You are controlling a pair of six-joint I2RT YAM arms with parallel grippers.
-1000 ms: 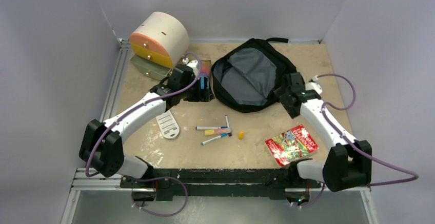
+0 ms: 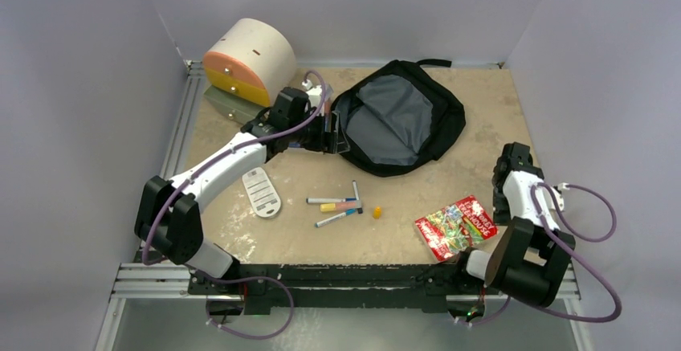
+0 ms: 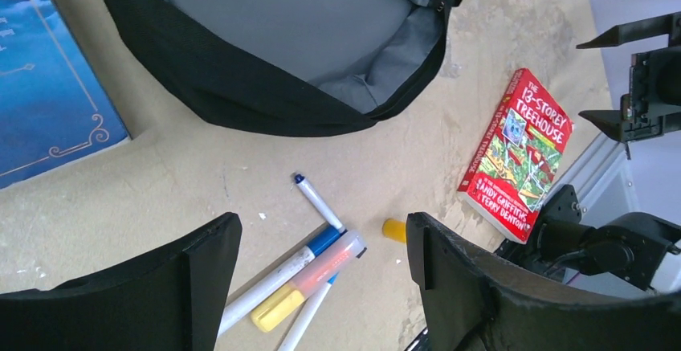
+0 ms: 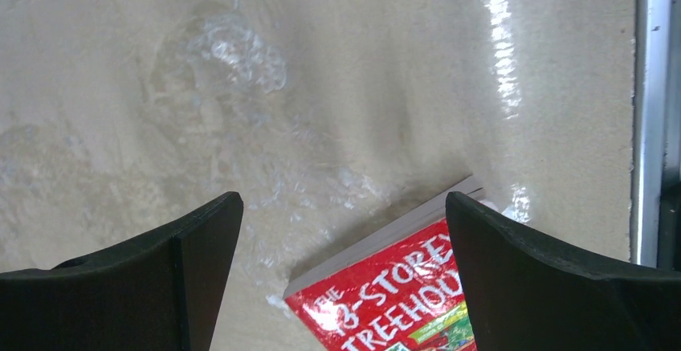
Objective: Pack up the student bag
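Note:
An open black bag [image 2: 393, 118] with grey lining lies at the back centre. My left gripper is open above the table just left of the bag, a blue book [image 3: 52, 94] beneath. Markers and a highlighter [image 2: 337, 206] lie in front, beside a small yellow piece [image 2: 377, 212]. A red "13-Storey Treehouse" book [image 2: 456, 226] lies at the front right. My right gripper stands open over that book's upper right edge, nothing between its fingers.
A rounded drawer organiser [image 2: 253, 58] stands at the back left, with a white slotted object [image 2: 262, 192] in front of it. The right back of the table is clear.
My right arm has swung from beside the bag rightward and toward the front, over the red book's right side. The left arm has shifted slightly right and upward in the top view.

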